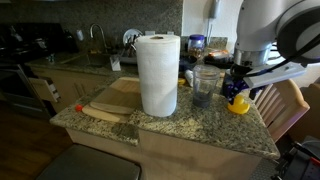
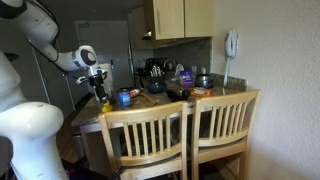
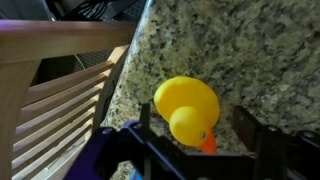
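A yellow object with a wide round base and a knob-like top (image 3: 188,122) is on the speckled counter, near its right end in exterior view 1. A small orange-red patch shows beside the knob in the wrist view. My gripper is right over it, the dark fingers (image 3: 262,145) standing apart on either side of the knob, with a gap visible on both sides. From exterior view 1, the gripper (image 1: 238,90) points down at the yellow object (image 1: 238,105) and partly hides it. In exterior view 2 the yellow object (image 2: 106,107) is small below the arm.
A clear glass jar (image 1: 205,86) stands left of the gripper, with a white paper towel roll (image 1: 157,77) farther left. Wooden chairs (image 2: 145,135) stand along the counter. Bare counter (image 1: 195,120) lies in front of the jar.
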